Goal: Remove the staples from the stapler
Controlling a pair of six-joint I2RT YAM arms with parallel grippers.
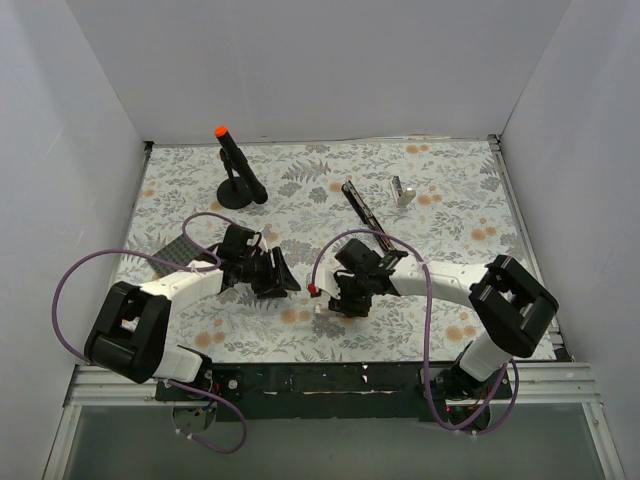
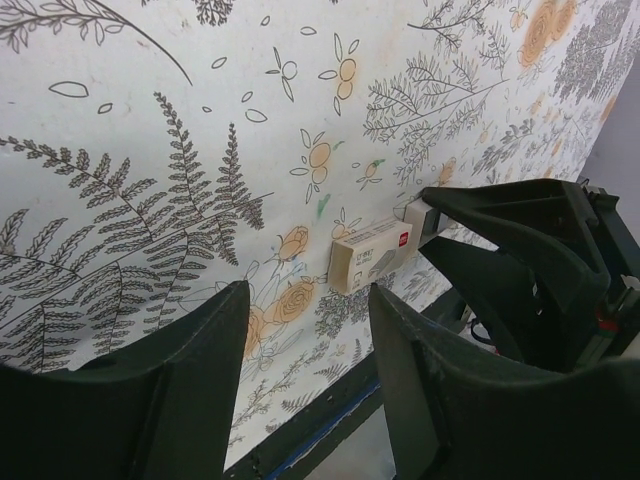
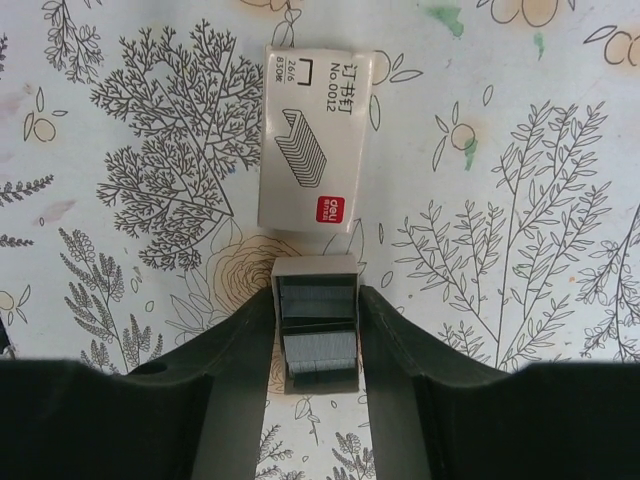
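Note:
The small staple box, white with a red label, lies on the patterned table; in the left wrist view it shows as a box (image 2: 365,252). Just beside it my right gripper is shut on a small open-topped tray holding dark and grey staple strips, down at the table. My left gripper stands open over bare table, left of the box. A long black stapler (image 1: 365,215) lies opened out behind my right arm.
A black stand with an orange-tipped bar (image 1: 242,168) is at the back left, a dark keyboard-like pad (image 1: 175,255) at the left, a small metal object (image 1: 400,192) at the back right. The front middle is fairly clear.

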